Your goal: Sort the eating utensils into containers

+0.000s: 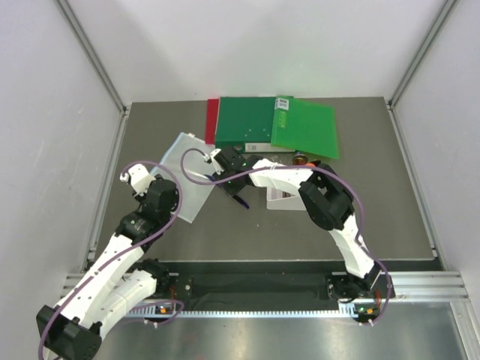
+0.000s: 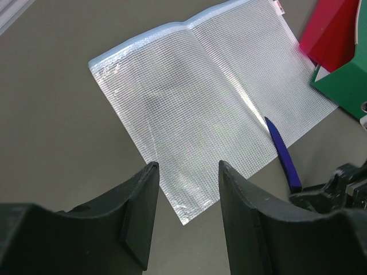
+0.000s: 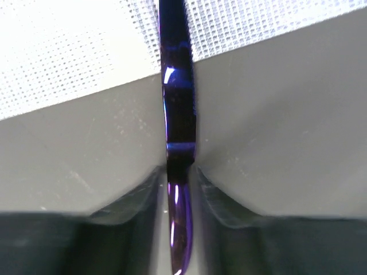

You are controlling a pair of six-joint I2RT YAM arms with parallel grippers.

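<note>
A dark purple-blue knife (image 3: 178,109) lies partly on a white mesh pouch (image 2: 178,97) and partly on the table. In the right wrist view my right gripper is low over it, its blurred fingertips on either side of the knife; whether they grip it is unclear. My left gripper is part open above the pouch's left part, with nothing between its fingers. A white container (image 1: 285,205) in the top view is largely hidden under the right arm.
Green folders (image 1: 304,124) and a red one (image 1: 211,120) lie at the back. The table (image 1: 375,210) is clear at the right and along the front.
</note>
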